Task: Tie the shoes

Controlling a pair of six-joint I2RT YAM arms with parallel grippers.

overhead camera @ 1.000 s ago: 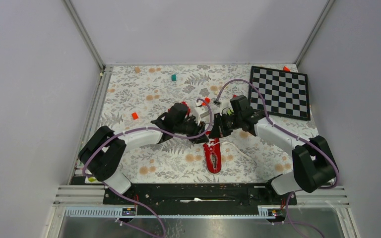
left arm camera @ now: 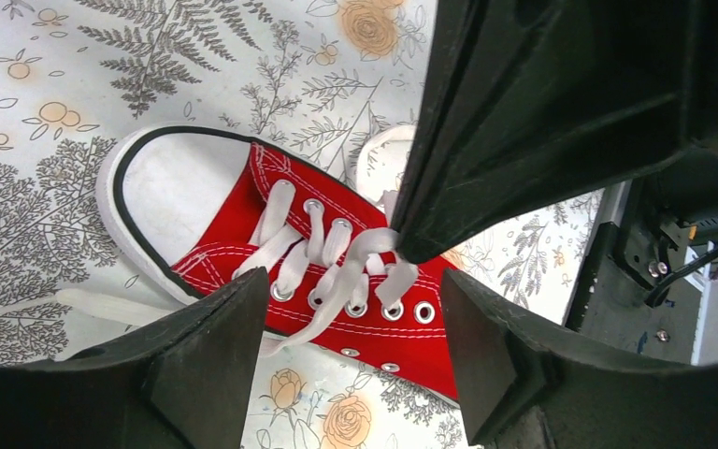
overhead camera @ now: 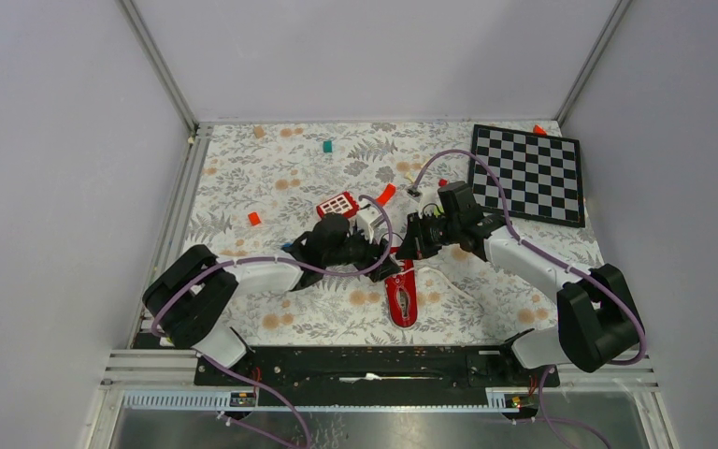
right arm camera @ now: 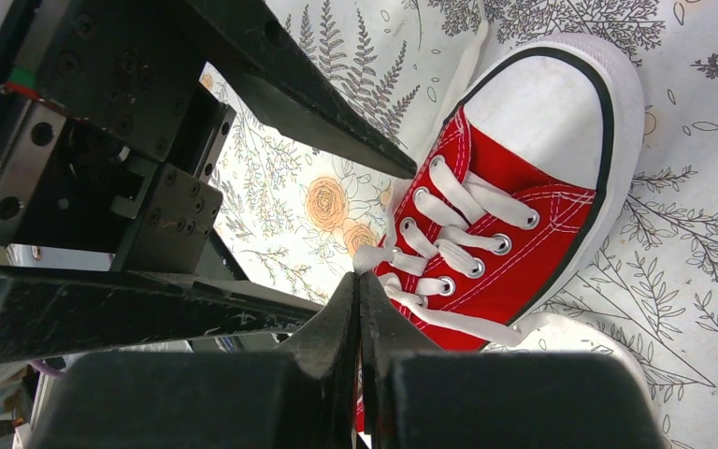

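Note:
A red shoe [overhead camera: 401, 301] with white toe cap [left arm camera: 173, 201] lies between my grippers in the centre. Its white laces [right arm camera: 458, 210] are crossed, one strand running over the eyelets. My left gripper stands open above the shoe, a lace showing between and beyond its fingers. My right gripper is shut, with a short white lace tip poking up at its fingertips. In the left wrist view that other gripper's dark finger reaches down onto the lace.
A chessboard [overhead camera: 525, 173] lies at the back right. A red-and-white item [overhead camera: 336, 205] and small coloured pieces are scattered behind. The cloth at left is mostly clear.
My left gripper has shifted toward the front of the table compared with a second ago. The right arm has moved very slightly.

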